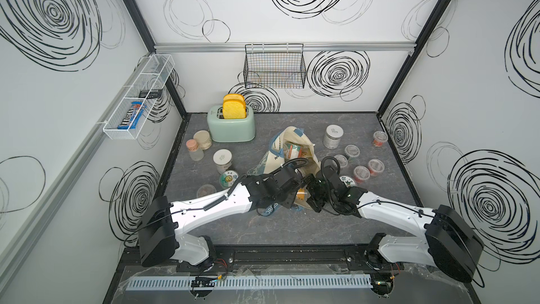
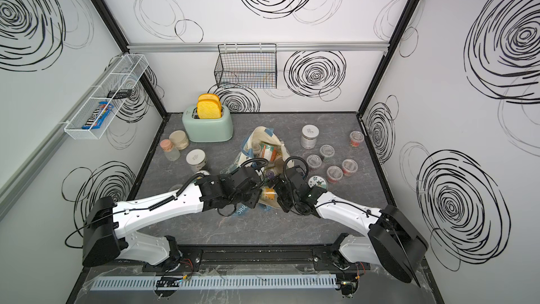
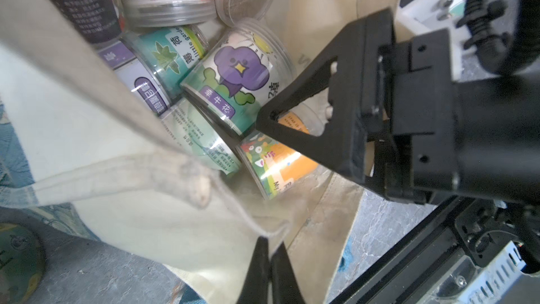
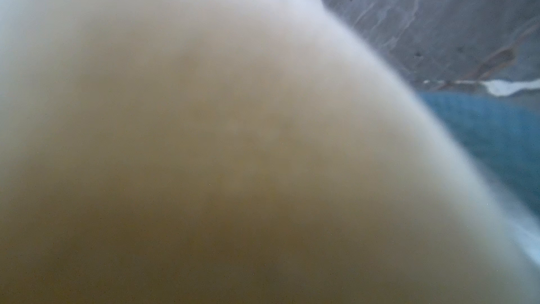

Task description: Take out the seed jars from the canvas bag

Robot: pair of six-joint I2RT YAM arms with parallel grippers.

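Observation:
The canvas bag (image 1: 284,152) lies on its side mid-table, mouth toward me. In the left wrist view it holds several seed jars, among them a purple-flower jar (image 3: 239,70), a mint jar (image 3: 168,59) and an orange jar (image 3: 281,166). My left gripper is shut at the bag's cream flap, with no jar between its fingers; whether it pinches cloth is unclear. My right gripper (image 2: 275,188) is at the bag's right, beside the jars; in the left wrist view its black frame hangs over the orange jar. The right wrist view is filled with blurred cloth, hiding its fingertips.
A toaster (image 1: 230,127) stands behind left. Loose jars and tubs surround the bag, including a white can (image 1: 333,138) and small red-lidded tubs (image 1: 361,174) at the right. A wire basket (image 1: 274,70) hangs on the back wall. The front strip of table is fairly clear.

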